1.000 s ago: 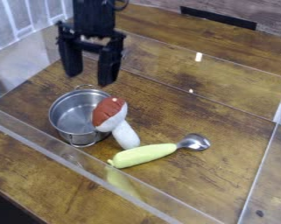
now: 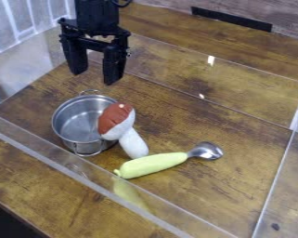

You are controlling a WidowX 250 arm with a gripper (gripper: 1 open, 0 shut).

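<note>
The black gripper (image 2: 96,67) hangs at the upper left, above and behind a steel pot (image 2: 79,125), with its two fingers apart and nothing visible between them. A toy mushroom (image 2: 118,119) with a red-brown cap and white stem leans at the pot's right side, its stem reaching down toward the front. A spoon with a thick pale green-yellow handle (image 2: 151,164) lies in front, its metal bowl at the right end.
The wooden table (image 2: 226,84) is clear at the back and right. Transparent walls run along the left, front and right edges of the area.
The gripper has moved up and back to the left, away from the pot. The objects on the table have not visibly moved.
</note>
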